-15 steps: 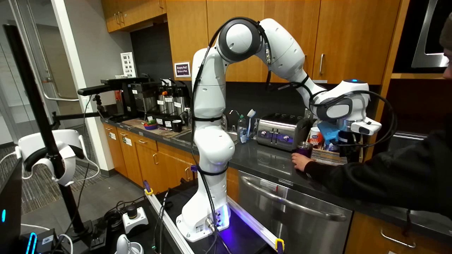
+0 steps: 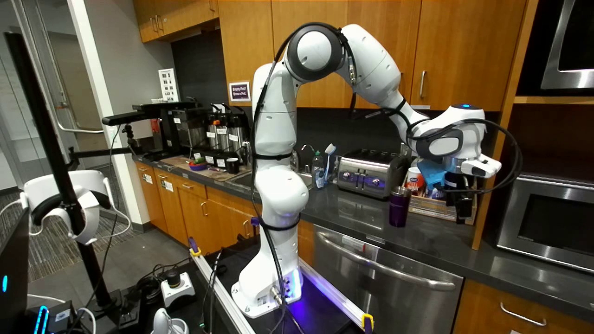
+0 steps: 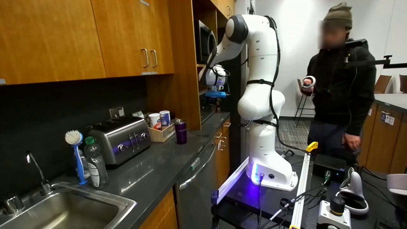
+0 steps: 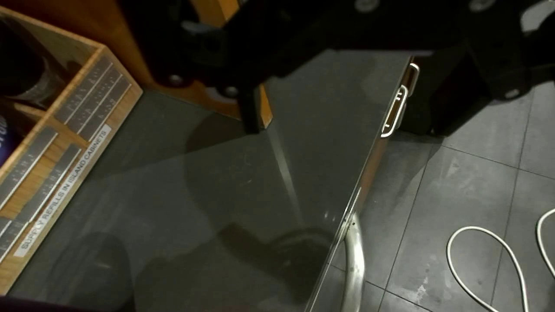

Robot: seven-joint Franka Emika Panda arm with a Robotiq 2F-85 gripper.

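A purple tumbler (image 2: 399,208) stands upright on the dark counter in front of the wooden caddy; exterior view 2 shows the same tumbler (image 3: 181,133) beside the caddy's end. My gripper is open in the wrist view, its two black fingers wide apart and the counter, floor and wooden caddy visible beyond them. Seen from exterior view 1, the gripper (image 2: 463,208) hangs over the counter to the right of the tumbler, apart from it and pointing down.
The wooden caddy (image 3: 160,134) holds canisters and sits near a steel toaster (image 3: 121,140). A wooden cabinet panel (image 2: 498,144) rises close to my gripper. Counter (image 2: 356,214) in front of the toaster is clear. A person (image 3: 339,87) stands behind my base, holding a controller.
The person's hand, which was at the tumbler, has gone from exterior view 1, leaving the tumbler standing alone. My arm looks unmoved.
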